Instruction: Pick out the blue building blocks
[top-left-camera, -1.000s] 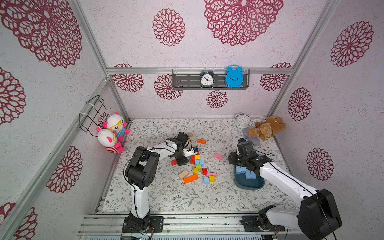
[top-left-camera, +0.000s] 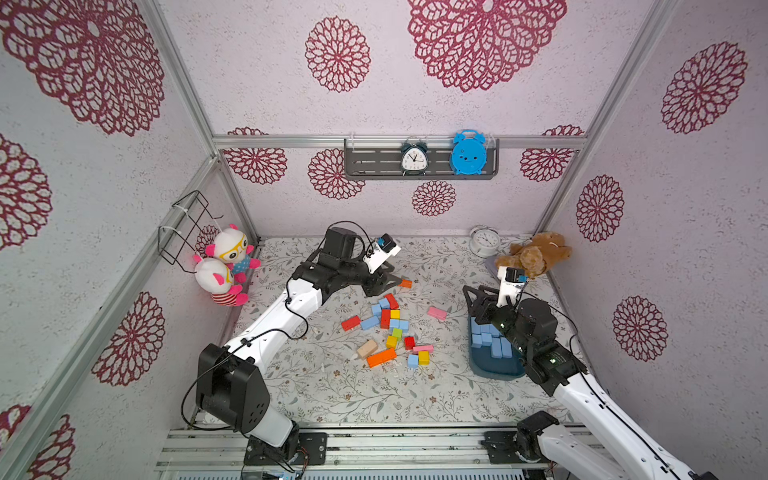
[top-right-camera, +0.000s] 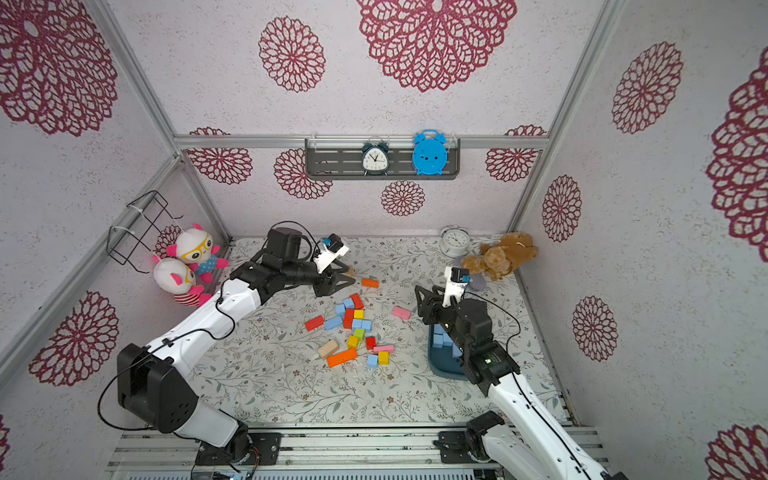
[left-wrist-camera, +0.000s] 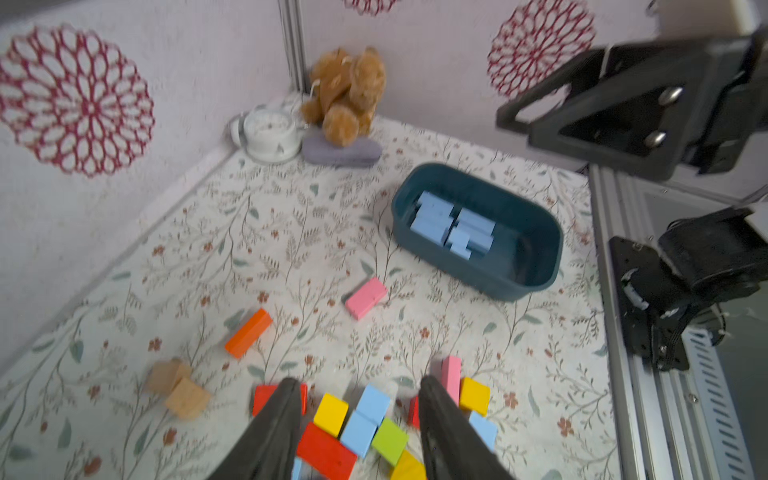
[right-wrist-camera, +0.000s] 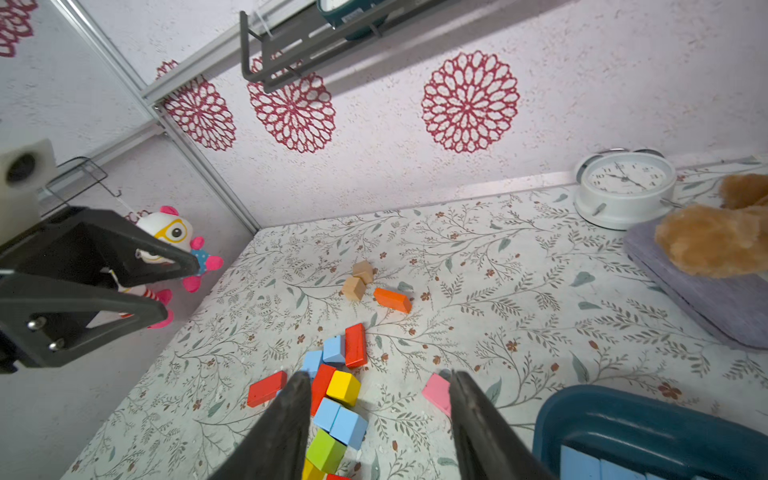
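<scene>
Light blue blocks (top-left-camera: 369, 322) (right-wrist-camera: 349, 427) lie among red, yellow, green, orange and pink blocks in the middle of the table, with another (top-left-camera: 413, 361) nearer the front. A dark teal bin (left-wrist-camera: 509, 268) on the right holds several blue blocks (left-wrist-camera: 432, 216). My left gripper (top-left-camera: 387, 280) is raised above the back of the pile; whether anything is between its fingers, or whether they are apart, is not clear. My right gripper hangs raised over the bin's back end, open with nothing between its fingers.
A brown plush bear (top-left-camera: 549, 249), a white clock (top-left-camera: 485, 240) and a grey pad (left-wrist-camera: 342, 152) sit at the back right. Plush toys (top-left-camera: 216, 278) hang on the left wall; a shelf (top-left-camera: 376, 164) with clocks is on the back wall. The back middle is mostly clear.
My left arm has risen from the pile and moved toward the back. My right arm has also risen from low over the bin. The blocks look unmoved.
</scene>
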